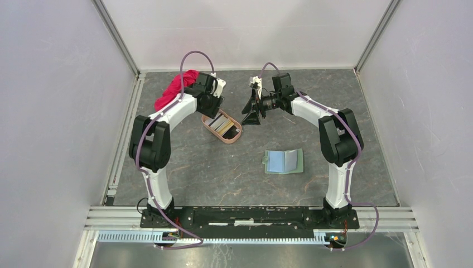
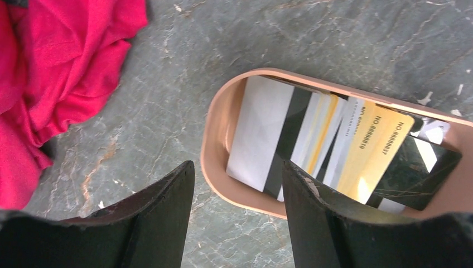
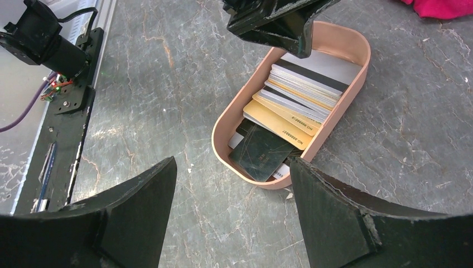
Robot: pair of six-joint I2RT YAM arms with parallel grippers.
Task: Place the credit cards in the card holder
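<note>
A pink oval tray (image 2: 211,146) holds several cards: white (image 2: 259,128), yellow (image 2: 379,151) and black (image 2: 415,176), seen in all views. My left gripper hangs above the tray's left end, fingers apart, with nothing visible between them. My right gripper stands open to the right of the tray in the top view, with nothing between its fingers. An open booklet-like holder (image 1: 276,161), blue with a clear sleeve on a green base, lies at the front right of the table.
A crumpled red cloth (image 2: 72,67) lies left of and behind the tray. The middle front of the table (image 1: 217,173) is clear. White walls enclose the sides and back.
</note>
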